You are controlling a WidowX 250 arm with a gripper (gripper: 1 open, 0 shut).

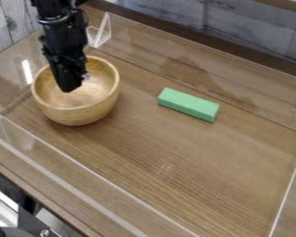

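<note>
My gripper (pixel 52 65) is a dark shape low over a tan wooden bowl (pixel 79 106), reaching down from the top-left. Whether its fingers are open or shut is unclear. A green block (pixel 188 105) lies on the wooden table, to the right of the bowl.
The wooden table (pixel 200 176) is bare across the right and lower parts. Its left edge and a dark area show at the lower left. Something clear or white stands near the top, beside the arm.
</note>
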